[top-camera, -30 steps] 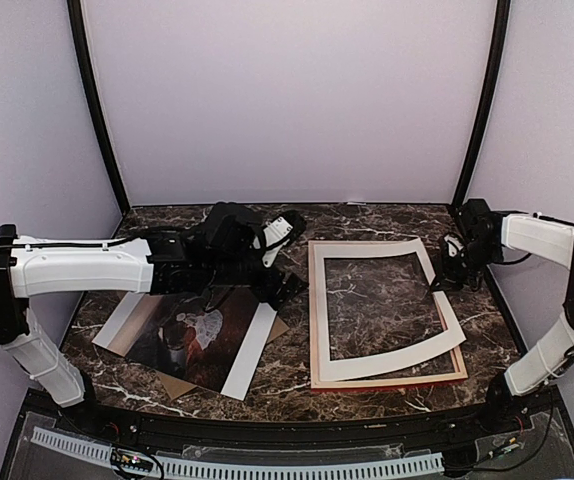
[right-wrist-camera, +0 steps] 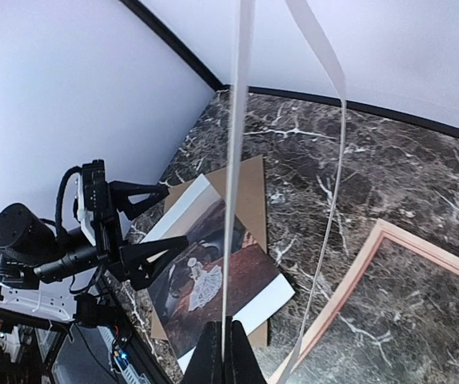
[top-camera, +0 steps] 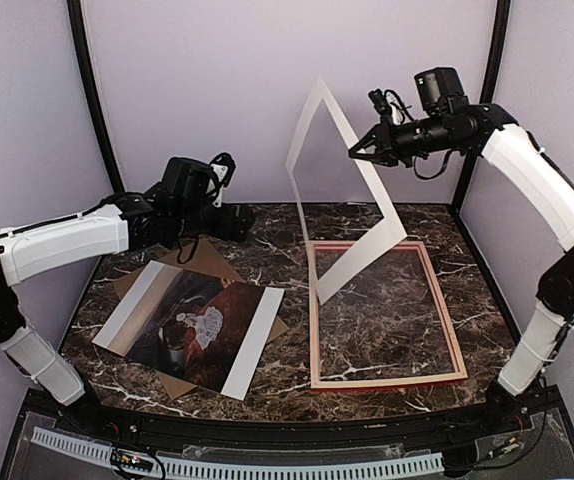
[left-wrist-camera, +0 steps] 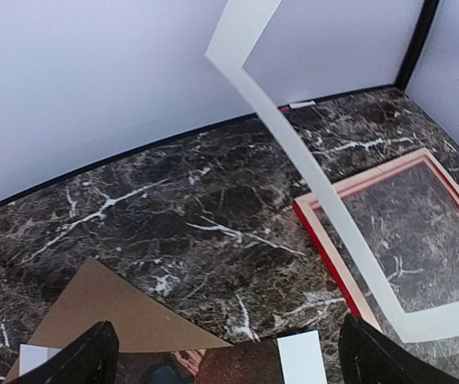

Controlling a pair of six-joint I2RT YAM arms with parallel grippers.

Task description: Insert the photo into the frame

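High over the frame, my right gripper (top-camera: 365,150) is shut on the edge of a white mat (top-camera: 375,252), which hangs bent beneath it; in the right wrist view its strip runs up from the fingers. The pink frame (top-camera: 447,330) with its clear pane lies at the table's right. The photo (top-camera: 197,330), with white end strips, lies at the left on brown backing board (top-camera: 182,390). My left gripper (top-camera: 237,222) stands open above the photo's far side, nothing between its fingers.
Marble table top (top-camera: 427,220) shows around the frame and between it and the photo. Walls close in the back and sides; a slotted rail (top-camera: 237,463) runs along the front.
My right gripper has risen steeply and moved left, lifting the white mat from lying on the frame. My left gripper has drawn back left and upward.
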